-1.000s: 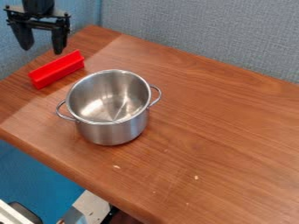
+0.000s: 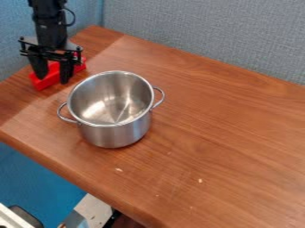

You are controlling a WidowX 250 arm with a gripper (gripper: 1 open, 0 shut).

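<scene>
My black gripper [image 2: 53, 66] is down at the left end of the table, its fingers on either side of a red block [image 2: 45, 80] that lies on the wood. The fingers partly hide the block, and whether they press on it is not clear. A steel pot [image 2: 113, 125] with two wire handles stands just right of and in front of the block.
The wooden table [image 2: 215, 142] is clear over its right and front parts. Grey padded walls [image 2: 215, 36] border the back, and a blue surface [image 2: 30, 178] lies beyond the left edge.
My gripper has come down from above the block to around it. The block and pot look to be in the same places.
</scene>
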